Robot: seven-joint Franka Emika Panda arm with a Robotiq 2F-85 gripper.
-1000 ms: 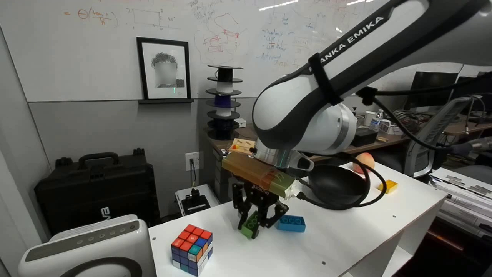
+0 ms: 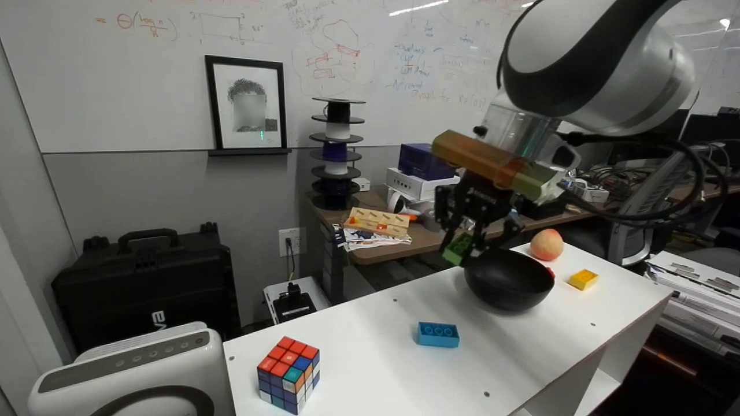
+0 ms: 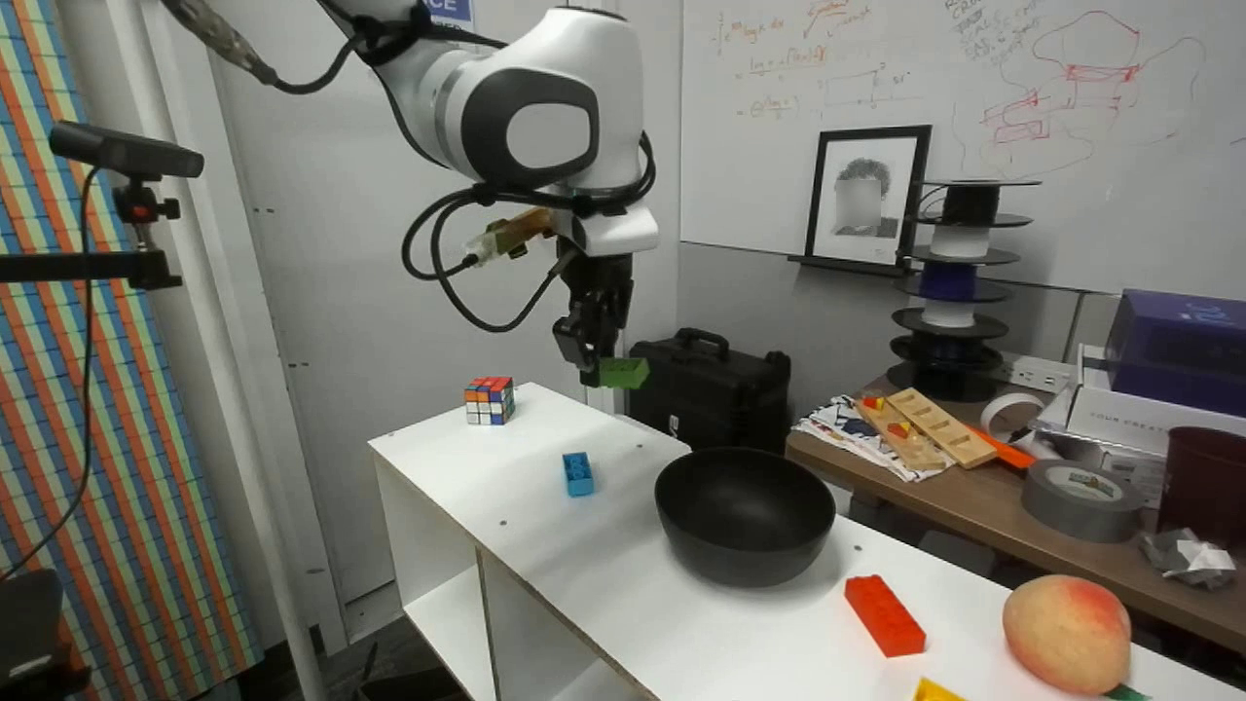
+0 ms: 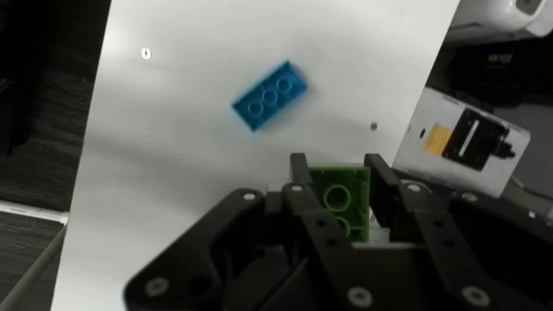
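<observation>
My gripper is shut on a green brick (image 4: 339, 199), whose hollow underside with round tubes faces the wrist camera. In exterior view 1 the green brick (image 2: 458, 249) appears just left of the black bowl's rim. Exterior view 2 has the brick (image 3: 624, 373) high above the white table, back and to the left of the black bowl (image 3: 748, 537). No brick shows in the visible part of the bowl's inside. A blue brick (image 3: 578, 473) lies on the table, its hollow side up; the wrist view shows the blue brick (image 4: 270, 96) apart from my fingers.
A Rubik's cube (image 2: 289, 375) stands at one end of the table. Toward the other end, beyond the bowl, lie a red brick (image 3: 884, 615), a yellow brick (image 2: 583, 279) and a peach (image 3: 1066, 635). Bare tabletop surrounds the blue brick.
The arm has lifted the green brick from low beside the blue brick, up and to the right in exterior view 1, toward the bowl. The other things on the table have stayed put.
</observation>
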